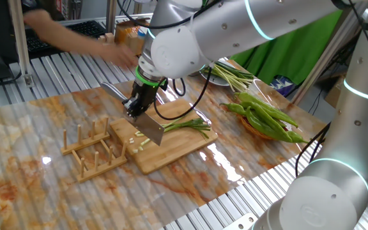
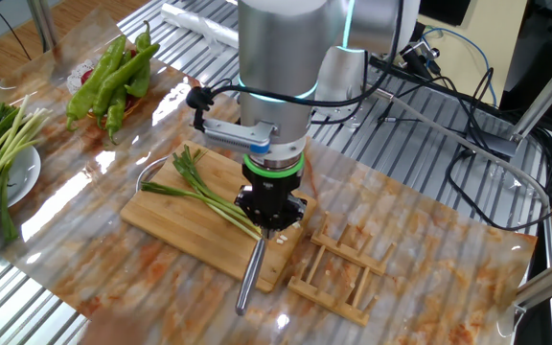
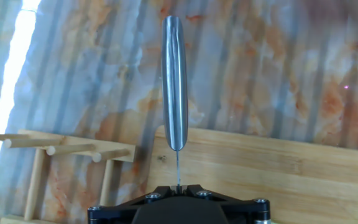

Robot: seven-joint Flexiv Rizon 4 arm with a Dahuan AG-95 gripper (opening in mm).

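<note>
My gripper is shut on a cleaver, gripping the thin blade close to its handle. The steel handle point(image 3: 175, 84) points away from the fingers in the wrist view. In exterior view 1 the broad blade point(image 1: 148, 130) hangs tilted over the wooden cutting board point(image 1: 174, 152). On the board lie green scallions point(image 2: 196, 184), with small cut white pieces point(image 1: 137, 142) near the blade. I cannot tell whether the blade's edge touches the board or the scallions.
A wooden peg rack point(image 1: 96, 167) stands beside the board. Green peppers point(image 1: 264, 118) fill a basket, and more scallions point(image 2: 6, 153) lie on a white plate point(image 2: 24, 177). A person's arm point(image 1: 82, 43) reaches in behind the gripper. Bare table shows in front of the rack.
</note>
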